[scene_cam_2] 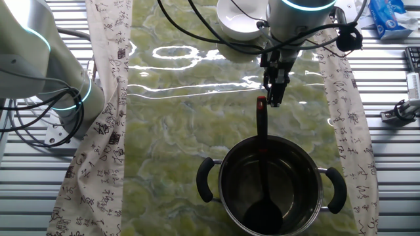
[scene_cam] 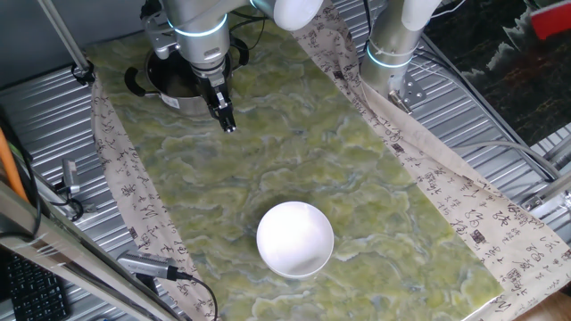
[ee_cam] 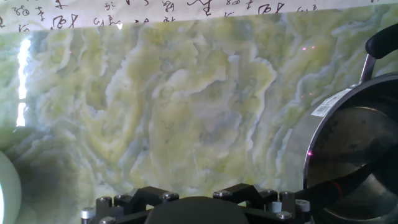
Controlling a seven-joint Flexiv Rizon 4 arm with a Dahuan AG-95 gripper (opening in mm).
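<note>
In exterior view 1 my gripper (scene_cam: 227, 125) points down above the green marbled table, just in front of the pot. Its two sides stand wide apart along the bottom of the wrist view, so it looks open, and nothing shows between them. A metal pot (scene_cam_2: 226, 174) with two black handles contains a black ladle (scene_cam_2: 264, 213). The ladle's red-tipped handle (scene_cam_2: 262, 121) leans over the rim, its end close beside my gripper (scene_cam_2: 272, 95) in exterior view 2. That handle (ee_cam: 329, 190) also passes close to the right finger in the wrist view. A white bowl (scene_cam: 294, 239) stands apart from them.
The marbled tabletop (scene_cam: 303, 160) is clear between pot and bowl. Patterned cloth (scene_cam_2: 98, 151) edges it. The column-like base of my arm (scene_cam: 390, 53) stands beside the table, and black cables (scene_cam_2: 216, 40) hang around my arm. A small camera-like device (scene_cam: 147, 266) sits at the side.
</note>
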